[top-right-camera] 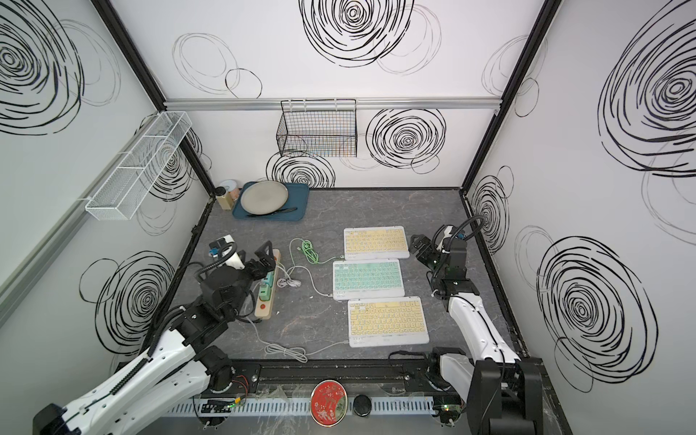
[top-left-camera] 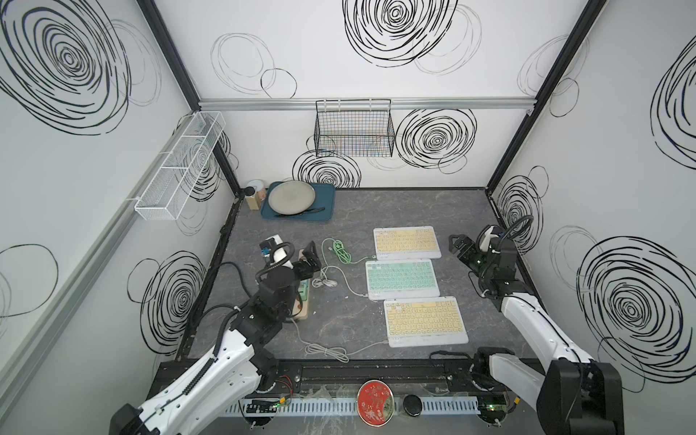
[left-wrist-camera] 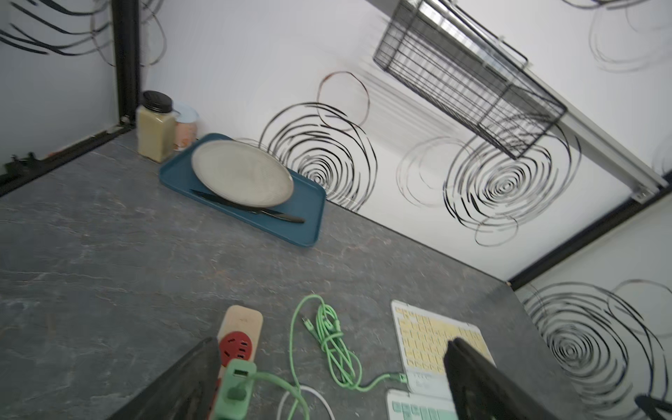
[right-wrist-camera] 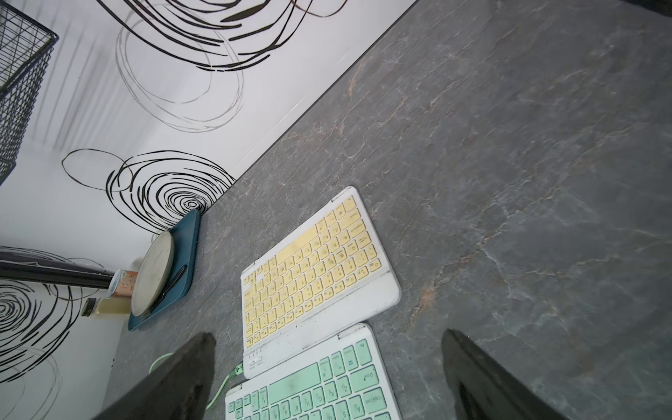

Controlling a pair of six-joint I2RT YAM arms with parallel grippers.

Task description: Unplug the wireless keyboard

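Note:
Three keyboards lie in a column on the table's right half: a far yellow one (top-left-camera: 406, 242), a green one (top-left-camera: 402, 280) and a near yellow one (top-left-camera: 425, 319). Their cables run left toward the power strip (top-right-camera: 262, 304), which carries green plugs (top-right-camera: 266, 287). In the left wrist view a green plug (left-wrist-camera: 233, 388) sits on the strip beside a red socket (left-wrist-camera: 235, 347). Above the strip, my left gripper (top-left-camera: 313, 262) is open and empty, partly hiding it in the top left view. Right of the far keyboard, my right gripper (top-right-camera: 418, 250) stands open, holding nothing.
A blue tray (top-left-camera: 327, 197) with a plate (top-left-camera: 291, 197) and a dark utensil stands at the back left. Beside it is a jar (left-wrist-camera: 155, 126). Bundled cables (top-right-camera: 310, 251) lie between strip and keyboards. The table's back right is bare.

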